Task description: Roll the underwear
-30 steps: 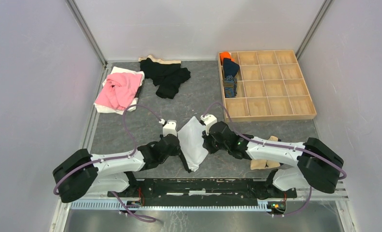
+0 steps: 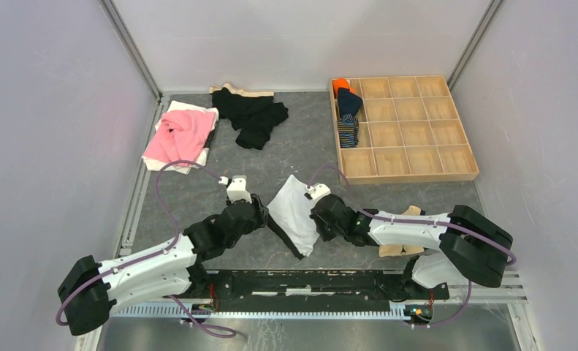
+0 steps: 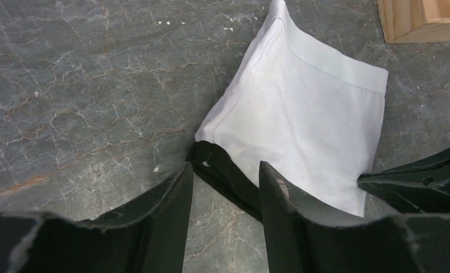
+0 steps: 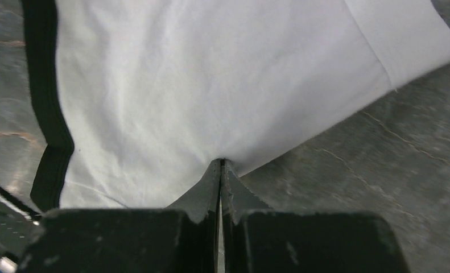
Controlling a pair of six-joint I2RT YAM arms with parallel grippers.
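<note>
White underwear with a black waistband lies folded flat on the grey surface between my two arms. In the left wrist view its dark band runs along the near edge, by my left gripper, whose fingers stand apart with part of the band showing in the gap. My right gripper has its fingertips together at the edge of the white cloth; whether a thin pinch of fabric is caught between them is hard to make out. From above, the right gripper covers part of the cloth's right edge.
A wooden divided box at the back right holds a few rolled items on its left side. Pink and white cloths and black garments lie at the back left. A beige cloth sits under the right arm.
My left gripper has drawn back to the left, away from the band, and its arm has shifted left. My right gripper has moved slightly, and the cloth's near end has shifted right.
</note>
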